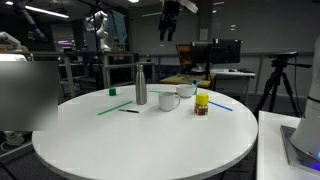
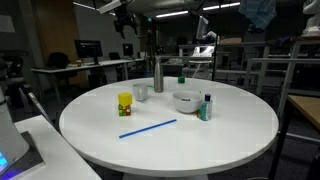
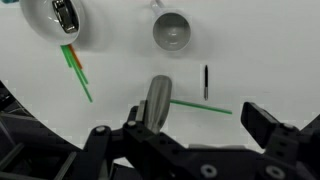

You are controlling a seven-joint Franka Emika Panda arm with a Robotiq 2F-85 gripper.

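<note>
My gripper is open high above the round white table, its fingers wide apart with nothing held between them. In the wrist view a grey bottle [image 3: 158, 100] shows near the left finger, a white mug [image 3: 172, 30] at the top, and a dark pen [image 3: 206, 82] and a green stick [image 3: 200, 107] lie below. A white bowl [image 2: 187, 101] holds something dark. Beside it stands a small bottle with a blue label [image 2: 205, 108]. A yellow cube [image 1: 202, 99] sits on a colourful block [image 1: 201, 110].
A blue stick [image 2: 148, 129] lies near the table's edge, and a small green object [image 1: 112, 92] sits at the far left. Much of the white table [image 1: 120, 145] is bare at the front and left. A grey panel [image 1: 28, 95] blocks part of exterior view 1.
</note>
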